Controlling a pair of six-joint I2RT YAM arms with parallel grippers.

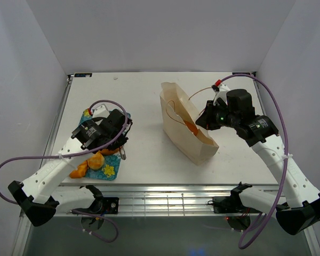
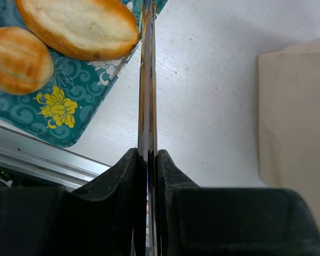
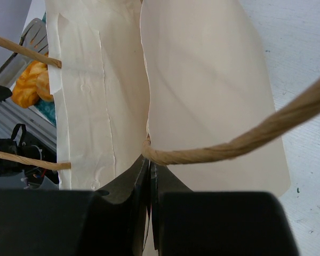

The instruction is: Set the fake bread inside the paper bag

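The paper bag (image 1: pixel 186 138) stands right of centre, open at the top, with an orange item inside. My right gripper is shut on the bag's rim beside a twisted handle (image 3: pixel 213 153). My left gripper is over the left side of the table, holding long metal tongs (image 2: pixel 148 96) between its fingers. Below it, fake bread lies on the teal mat (image 1: pixel 108 172): an oblong loaf (image 2: pixel 74 29), a round bun (image 2: pixel 18 61) and orange pieces (image 1: pixel 79 172).
The bag's side fills the right of the left wrist view. White table (image 1: pixel 133 90) is clear at the back and between mat and bag. Walls flank both sides, and a metal rail runs along the front edge.
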